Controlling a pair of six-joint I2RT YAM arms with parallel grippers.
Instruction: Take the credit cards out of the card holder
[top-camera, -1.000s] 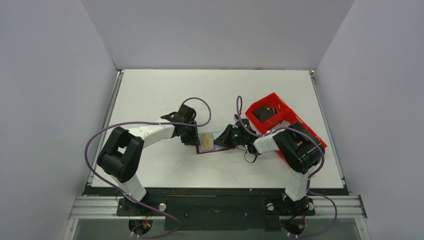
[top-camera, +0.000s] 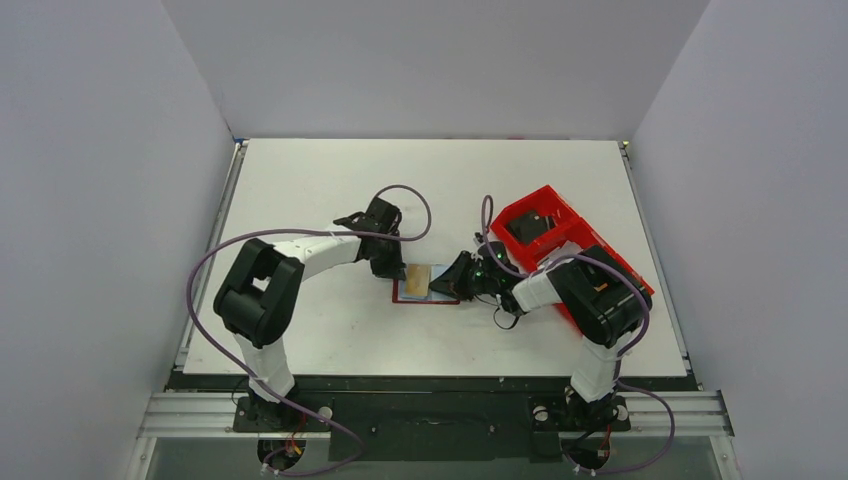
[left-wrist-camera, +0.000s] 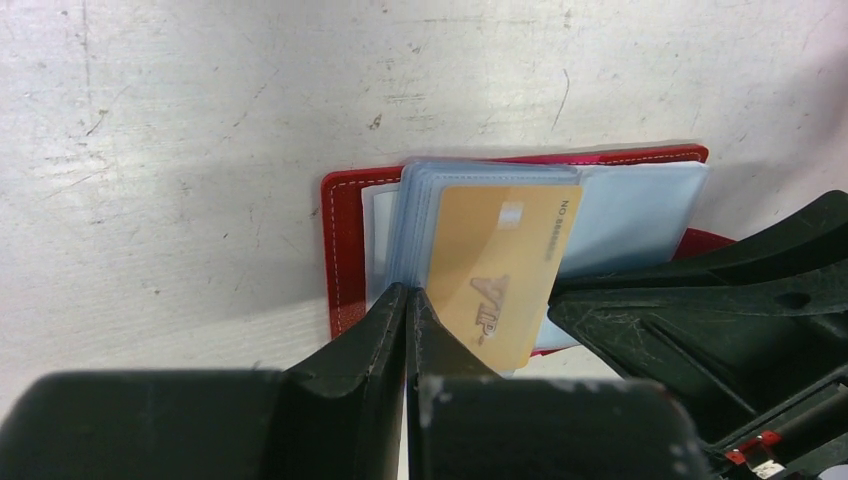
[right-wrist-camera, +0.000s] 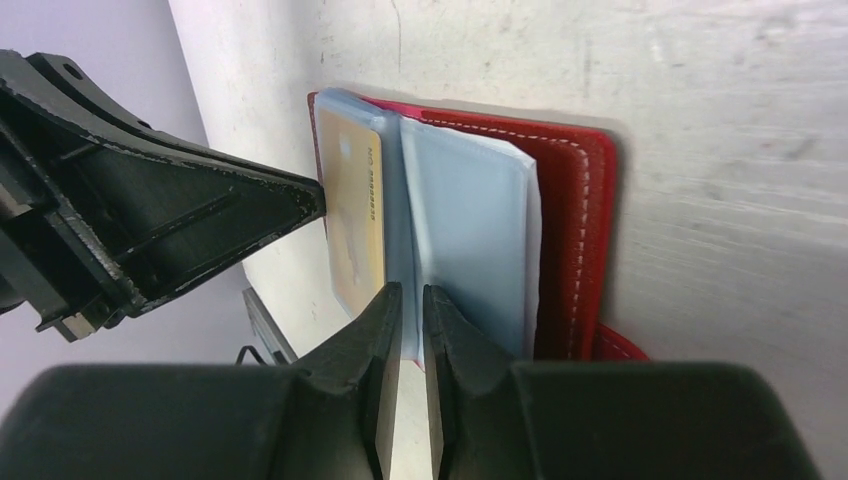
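An open red card holder (left-wrist-camera: 345, 260) lies on the white table between the two arms, with pale plastic sleeves (left-wrist-camera: 640, 205) inside. A gold card (left-wrist-camera: 500, 270) shows through the front sleeve, its lower edge towards the table's front. At the left edge of that sleeve stack, the left gripper is shut; whether a thin sleeve edge sits between its fingertips is not clear. Above the sleeves at the holder's right part, the right gripper stands slightly open, with a narrow gap between its tips. Sleeve plastic shows in that gap.
Behind the right arm stands a red divided tray (top-camera: 545, 198) with dark items (top-camera: 530, 226) in one compartment. Purple cables loop over both arms. Table surface (top-camera: 330, 180) behind and left of the holder is bare.
The left gripper has moved slightly right and back, over the holder's left edge. The right arm has shifted a little to the right. The holder now lies straighter.
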